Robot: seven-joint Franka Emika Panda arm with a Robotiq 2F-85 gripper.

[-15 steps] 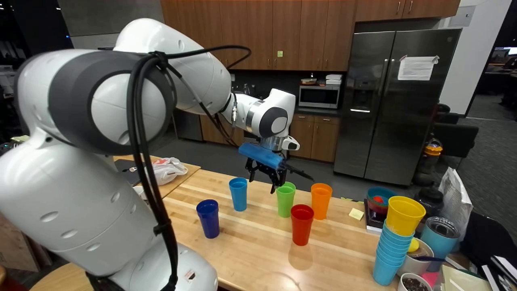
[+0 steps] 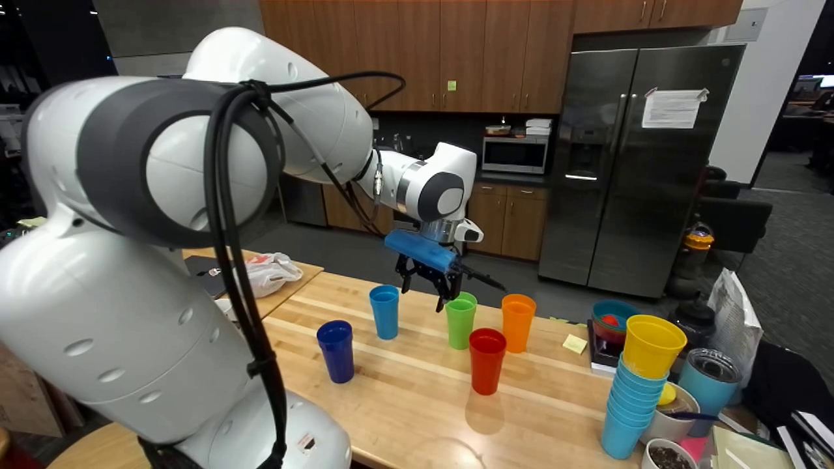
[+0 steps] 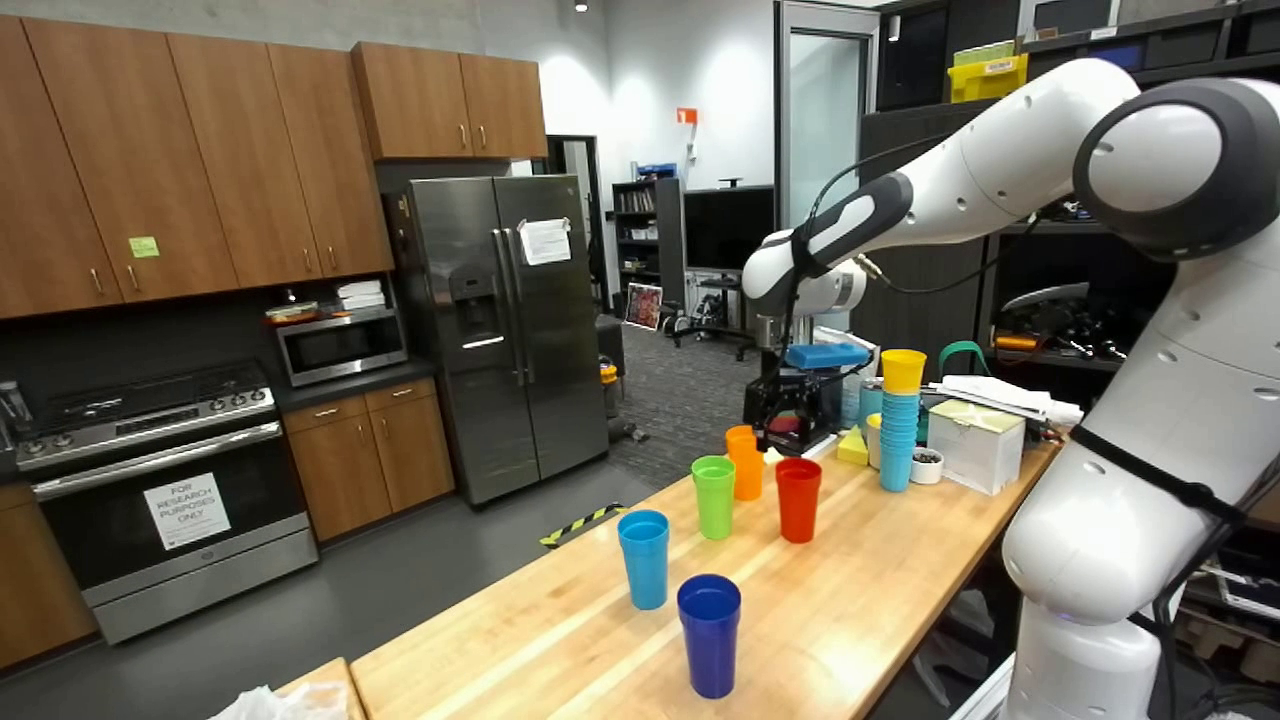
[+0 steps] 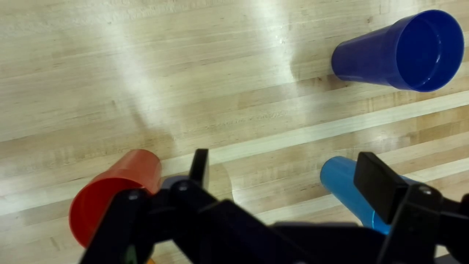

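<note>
My gripper (image 2: 422, 301) hangs above the far side of the wooden table, its fingers wide apart and empty. In exterior view 1 it sits higher than the cups, between the light blue cup (image 2: 384, 314) and the green cup (image 2: 461, 322). The orange cup (image 2: 518, 324) and red cup (image 2: 485, 363) stand to the right, the dark blue cup (image 2: 336, 353) at the front left. From the wrist, the red cup (image 4: 99, 193) is by the left finger, the light blue cup (image 4: 340, 178) partly behind the right finger, and the dark blue cup (image 4: 398, 52) far right.
A stack of light blue cups (image 2: 629, 414) topped by a yellow cup (image 2: 653, 344) stands at the table's right, among bowls and a tumbler (image 2: 709, 383). A white plastic bag (image 2: 270, 273) lies at the left end. Bare tabletop (image 2: 406, 406) stretches along the front.
</note>
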